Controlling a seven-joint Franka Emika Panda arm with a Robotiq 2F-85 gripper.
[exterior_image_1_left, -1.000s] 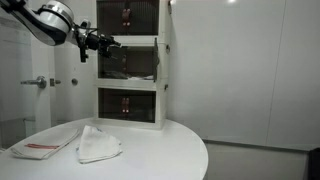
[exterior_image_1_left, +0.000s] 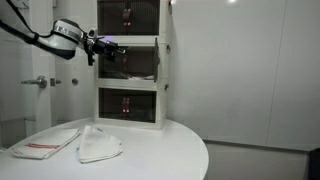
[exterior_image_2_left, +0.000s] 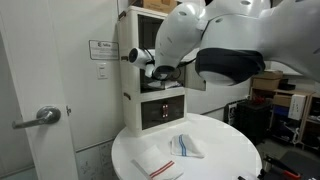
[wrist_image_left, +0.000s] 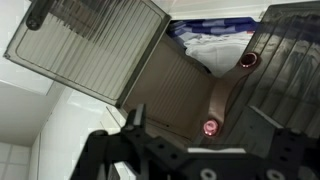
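A white cabinet (exterior_image_1_left: 131, 82) stands on the round white table, stacked in compartments with dark ribbed doors. Its middle compartment is open, one door (exterior_image_1_left: 156, 62) swung outward on the right. Folded cloths (wrist_image_left: 213, 42), white and blue, lie inside, seen in the wrist view. A curved brown handle (wrist_image_left: 221, 96) with a pink end is fixed to a ribbed panel there. My gripper stands open before the cabinet, fingers spread and nothing visibly held. The handle's pink end appears between the fingers in that view, but I cannot tell whether they touch.
Two white cloths lie on the table: one with red stripes (exterior_image_1_left: 43, 147) and a plainer one (exterior_image_1_left: 98, 145). The table's right side (exterior_image_1_left: 170, 150) is clear. A room door with a metal lever (exterior_image_2_left: 42, 117) stands at the left, and shelves with boxes (exterior_image_2_left: 282, 100) are farther back.
The arm has lowered and moved right somewhat, toward the cabinet, and the gripper has shifted slightly at the cabinet's middle compartment. The cloths on the table and the cabinet have not moved.
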